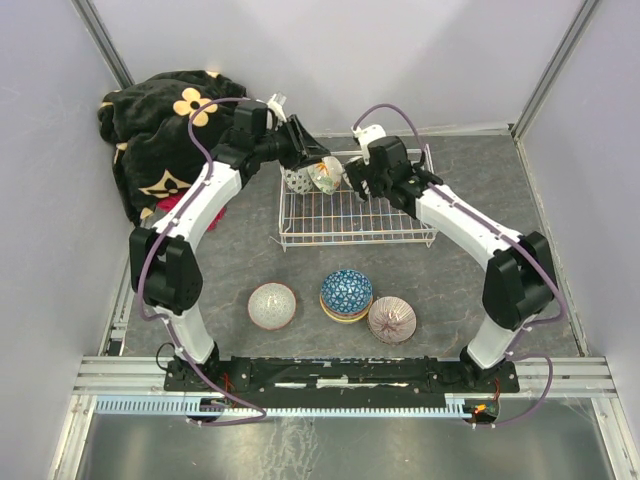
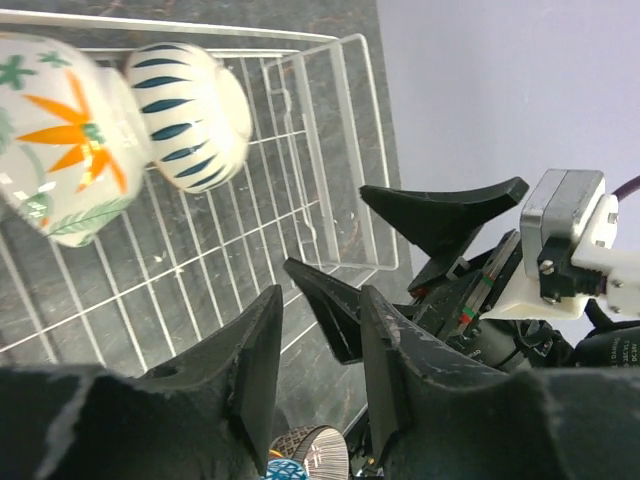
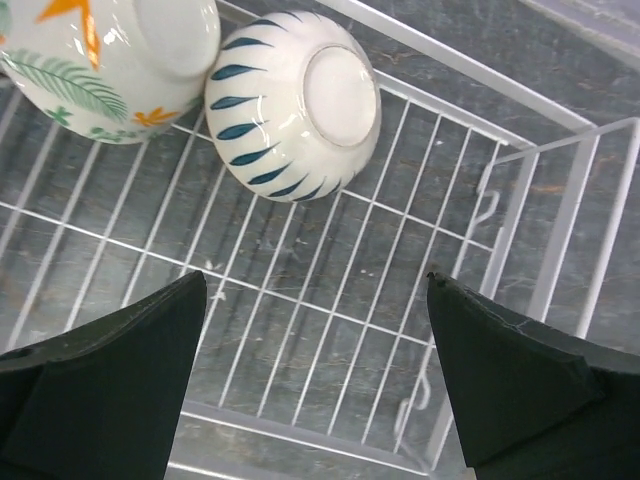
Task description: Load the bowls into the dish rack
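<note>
In the wire dish rack (image 1: 335,238), three bowls lean in a row along the back: a dotted bowl (image 1: 298,181), a floral bowl (image 1: 325,176) and a white bowl with dark blue stripes (image 3: 290,105). My left gripper, partly open and empty, hangs over the back of the rack near the floral bowl. Close by the striped bowl, my right gripper stands wide open above bare wires, and in the top view it hides part of that bowl. On the table are a speckled bowl (image 1: 272,306), a stack topped by a blue patterned bowl (image 1: 346,291), and a pinkish striped bowl (image 1: 392,320).
A dark flowered blanket (image 1: 165,140) lies heaped at the back left, beside the rack, partly behind my left arm. The rack's front and right wires are empty. Bare table surrounds the bowls in front.
</note>
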